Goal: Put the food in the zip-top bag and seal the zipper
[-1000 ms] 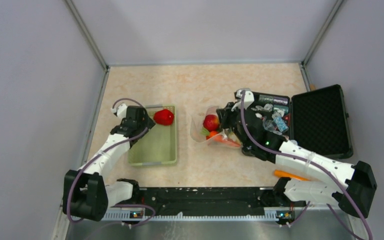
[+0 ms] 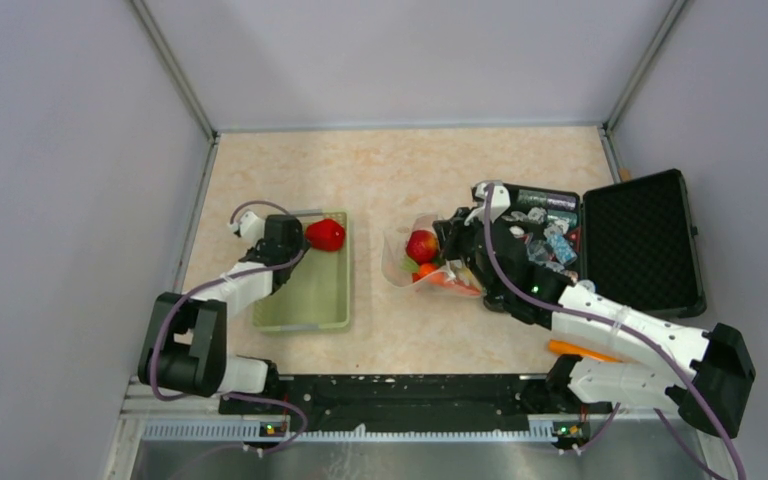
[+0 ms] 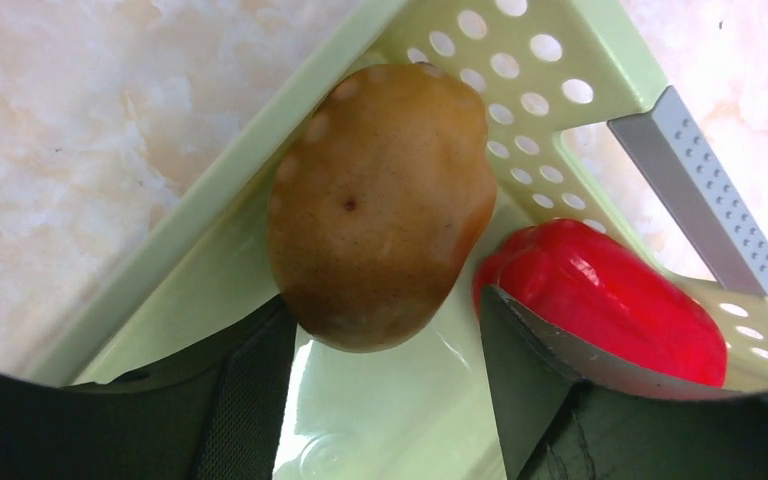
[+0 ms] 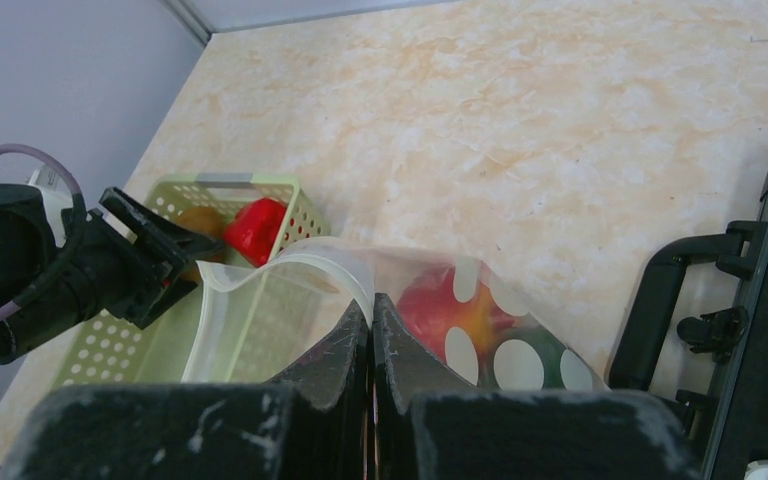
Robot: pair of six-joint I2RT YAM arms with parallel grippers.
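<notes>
A brown potato [image 3: 380,200] lies in the corner of the green basket [image 2: 305,326], with a red pepper [image 3: 600,300] close beside it. My left gripper is over the basket, its fingers part open at the near end of the potato and not closed on it. From above, the left arm hides the potato, while the pepper [image 2: 326,235] shows. A clear bag [image 2: 393,262] stands mid-table with a red and yellow fruit [image 2: 422,246] and orange and red pieces [image 2: 435,273] inside. My right gripper is shut on the bag's thin rim [image 4: 330,262].
A black case [image 2: 645,245] stands open at the right, holding several wrapped things. An orange stick [image 2: 580,350] lies near the right arm's base. Bare table [image 2: 365,170] shows behind the basket and bag.
The left forearm has shifted right and its gripper has settled deeper at the basket. The basket has slid slightly left. The right arm and bag look almost unmoved.
</notes>
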